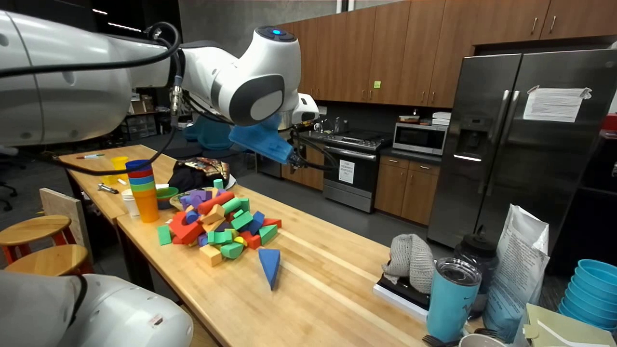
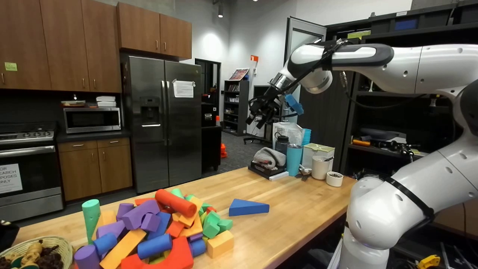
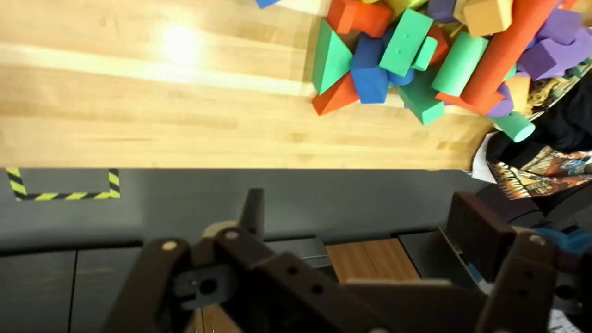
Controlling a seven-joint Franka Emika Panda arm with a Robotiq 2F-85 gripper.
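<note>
High above the table's far edge, my gripper stands open, its fingers point(image 3: 477, 233) wide apart with only floor and cabinets visible behind the gap. No block is near it. A blue triangular block point(image 1: 269, 266) lies alone on the bare wood, apart from the pile; exterior view 2 shows the same blue triangular block point(image 2: 248, 207) to the right of the heap. The heap mixes many colours, with a red cylinder point(image 2: 176, 203) on top, a green triangular block point(image 3: 331, 58) at its edge and a red arch point(image 2: 179, 255) low at the front. Blocks deep inside are hidden.
Stacked cups point(image 1: 145, 199) and a basket point(image 2: 67, 251) stand by the pile. A turquoise tumbler point(image 1: 454, 298), grey cloth point(image 1: 411, 261) and white bag point(image 1: 516, 272) crowd the table's other end. Bare wood point(image 1: 324, 254) lies between the pile and that clutter.
</note>
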